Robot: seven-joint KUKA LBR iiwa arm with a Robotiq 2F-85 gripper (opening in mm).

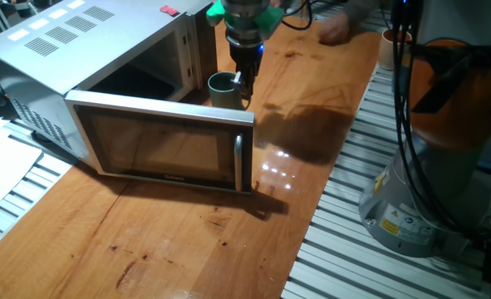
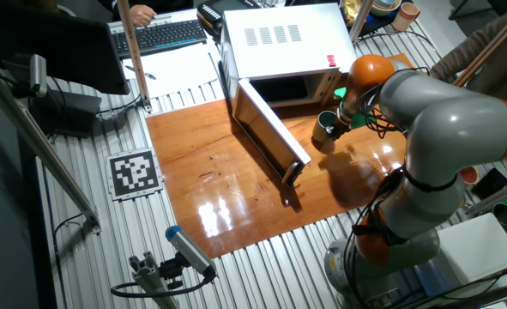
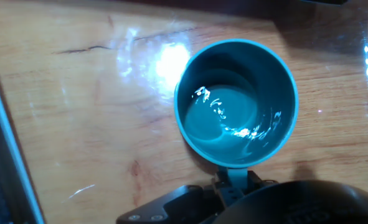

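Observation:
A green mug point(image 1: 225, 94) hangs behind the open microwave door point(image 1: 158, 145) in the first exterior view, partly hidden by the door's top edge. My gripper point(image 1: 246, 81) comes down on its right side, shut on its handle. From the wrist, the mug point(image 3: 233, 106) holds some clear liquid, with shiny reflections inside. Its handle runs between the fingers of my gripper at the bottom of that view. The second exterior view has the mug point(image 2: 324, 127) upright, to the right of the door and in front of the microwave point(image 2: 292, 39).
The microwave door point(image 2: 270, 133) swings out over the wooden board point(image 2: 193, 172), leaving the cavity exposed. A person's hand point(image 1: 335, 30) rests at the far edge of the board. Beside it stands a tan cup point(image 1: 392, 50). The board's front part is clear.

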